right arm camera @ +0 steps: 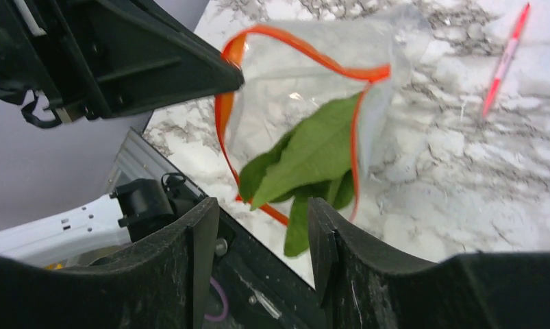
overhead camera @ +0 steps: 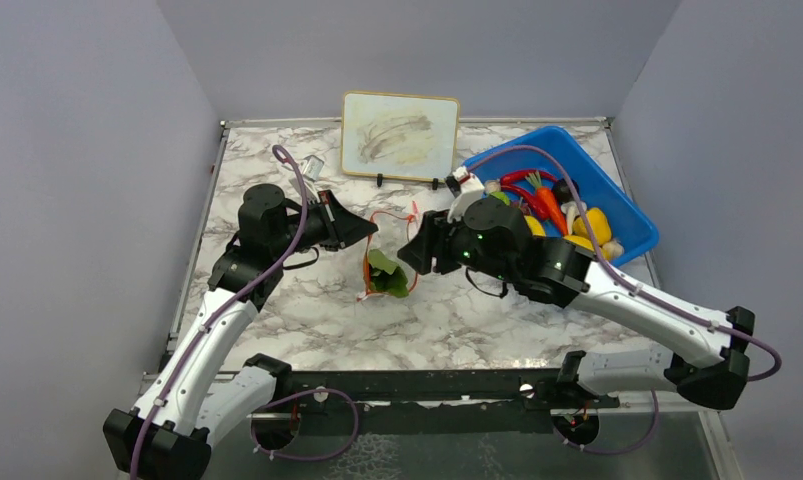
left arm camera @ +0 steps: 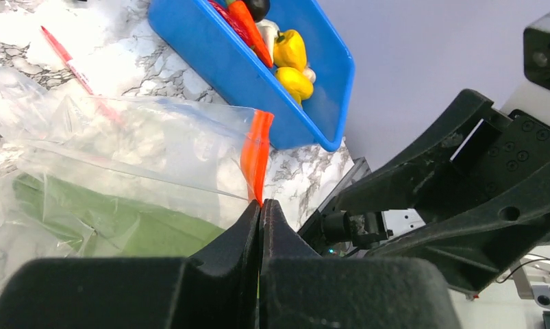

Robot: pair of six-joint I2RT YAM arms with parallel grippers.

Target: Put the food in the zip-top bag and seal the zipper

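A clear zip top bag with an orange zip edge stands with its mouth spread open toward my right gripper. Inside lies a green leafy vegetable, its lower tips hanging at the mouth. My left gripper is shut on the bag's orange edge at one upper corner. Just to the right of the mouth in the top view, my right gripper is open. Nothing sits between its fingers; the leaf shows beyond them.
A blue bin of toy vegetables stands at the back right, partly covered by the right arm. A whiteboard is at the back. Behind the bag lies a thin red-and-pink stick. The front of the marble table is clear.
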